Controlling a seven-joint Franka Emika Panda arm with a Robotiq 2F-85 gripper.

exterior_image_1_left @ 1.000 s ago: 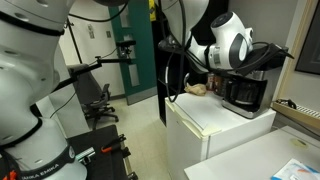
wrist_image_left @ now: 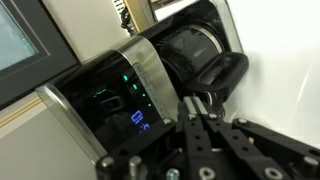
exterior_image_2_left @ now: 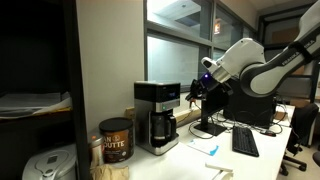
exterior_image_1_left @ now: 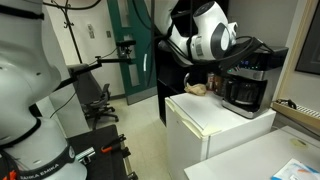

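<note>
My gripper is shut at the bottom of the wrist view, with nothing showing between its fingers. Beyond it is the black and silver coffee maker (wrist_image_left: 122,98), its panel lit with a blue display and green marks. The carafe (wrist_image_left: 192,48) sits in the machine, its black handle (wrist_image_left: 226,74) just past my fingertips; whether they touch cannot be told. In the second exterior view, the gripper (exterior_image_2_left: 192,97) is in front of the coffee maker (exterior_image_2_left: 150,97), on its right side. Exterior view 1 shows the coffee maker (exterior_image_1_left: 256,72) partly behind the arm.
A coffee can (exterior_image_2_left: 117,140) stands left of the machine in the second exterior view. A keyboard (exterior_image_2_left: 243,140) and monitor lie on the desk's other side. The white cabinet top (exterior_image_1_left: 205,112) before the machine is mostly clear.
In exterior view 1 the arm's wrist has moved left and slightly up, away from the coffee maker, uncovering more of it. About a second earlier the arm was farther to the right in exterior view 1.
</note>
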